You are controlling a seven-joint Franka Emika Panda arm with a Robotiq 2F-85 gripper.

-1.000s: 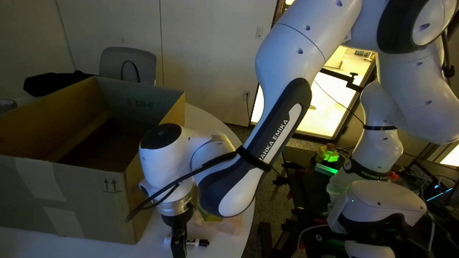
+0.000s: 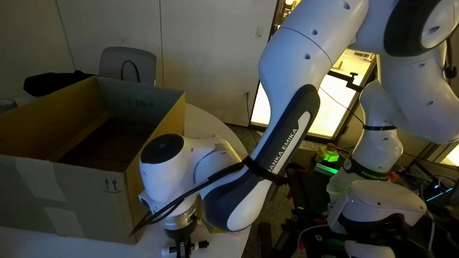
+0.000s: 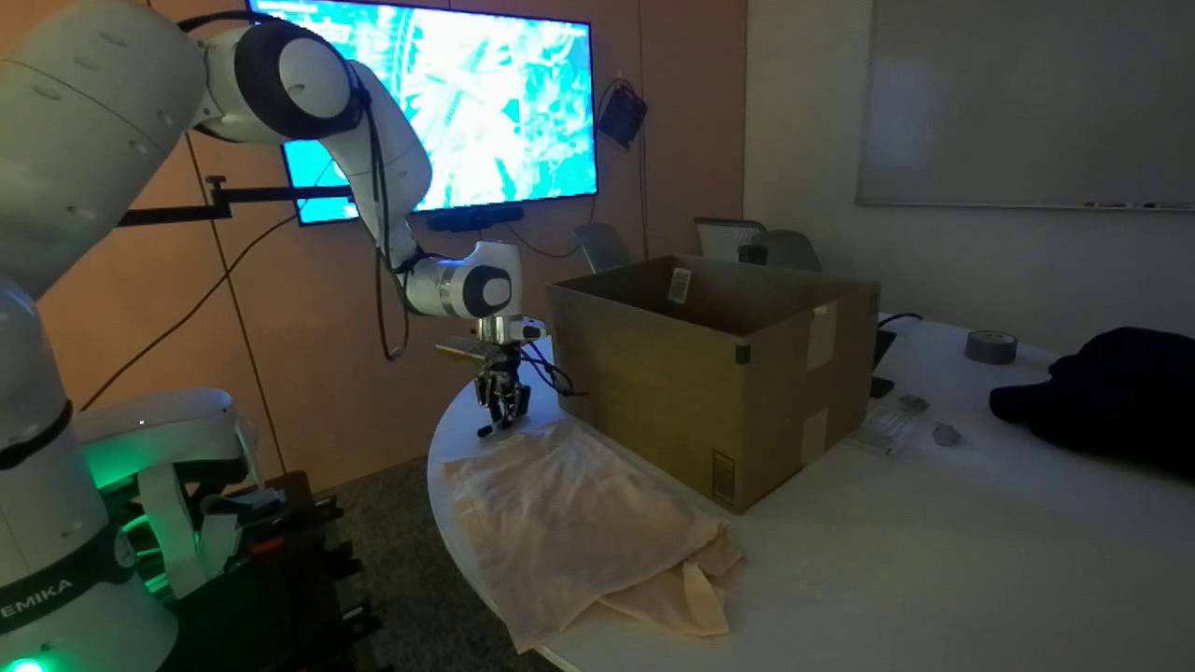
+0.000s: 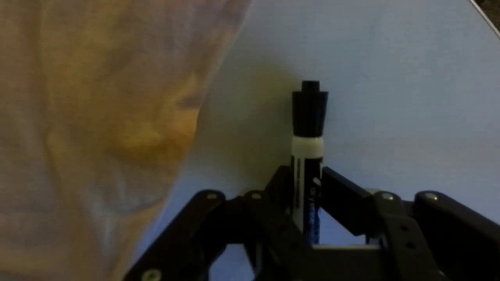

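A marker [image 4: 308, 149] with a black cap, white collar and dark label lies on the white table. In the wrist view its body is between the two fingers of my gripper, one close along each side; whether both press on it cannot be told. Exterior view 1 shows the marker's black end [image 2: 202, 244] sticking out beside my lowered gripper [image 2: 183, 250]. From the other side, my gripper [image 3: 501, 413] is down near the tabletop, and the marker cannot be made out.
A large open cardboard box [image 3: 650, 392] stands right beside the arm. Crumpled peach cloth [image 3: 571, 526] covers the table edge near the gripper. Farther off are a tape roll [image 3: 991, 346] and a dark garment [image 3: 1109, 392]. The table front right in exterior view 2 is bare.
The arm has lowered, and my gripper has come down over the marker. The marker lies in about the same place.
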